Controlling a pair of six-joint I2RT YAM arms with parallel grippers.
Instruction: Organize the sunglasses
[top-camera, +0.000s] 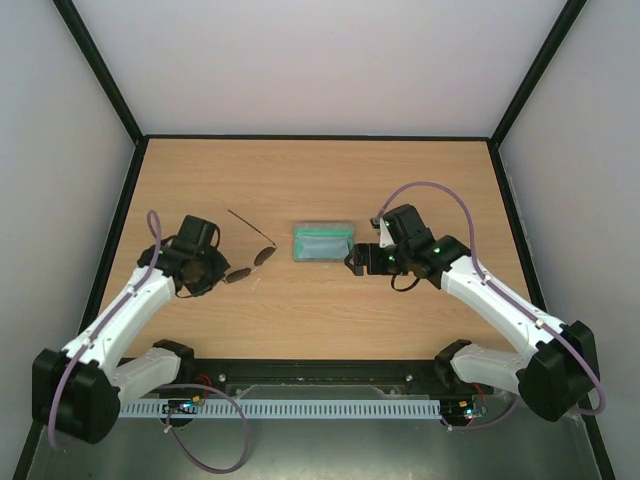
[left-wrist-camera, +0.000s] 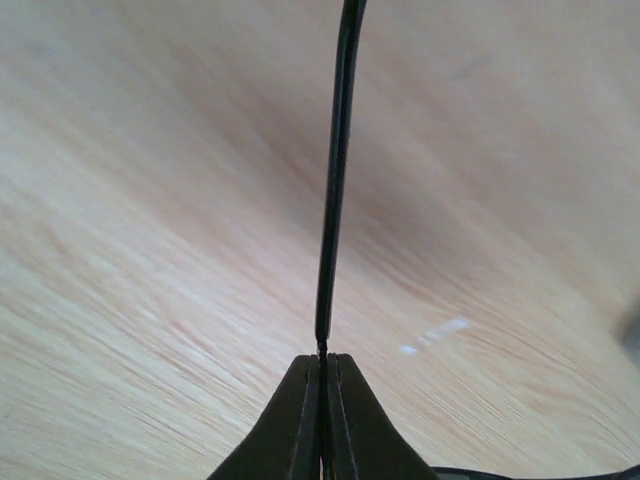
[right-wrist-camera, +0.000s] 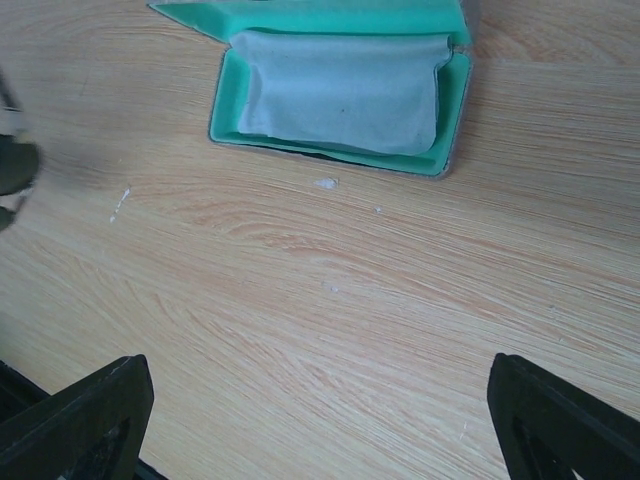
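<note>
The dark-lensed sunglasses (top-camera: 264, 256) hang at the left of the top view, one temple reaching up and away. My left gripper is shut on a thin temple (left-wrist-camera: 337, 180) of them; the table below it looks blurred. At the left edge of the right wrist view only a blurred lens (right-wrist-camera: 15, 165) shows. The open teal case (top-camera: 323, 229) lies mid-table with a blue-grey cloth (right-wrist-camera: 340, 95) inside. My right gripper stands open just right of the case in the top view, with nothing between its fingers.
Bare wooden table (top-camera: 400, 165) stretches behind the case and along the front. The case's raised lid (right-wrist-camera: 320, 15) is on its far side. Dark frame rails and pale walls bound the work area.
</note>
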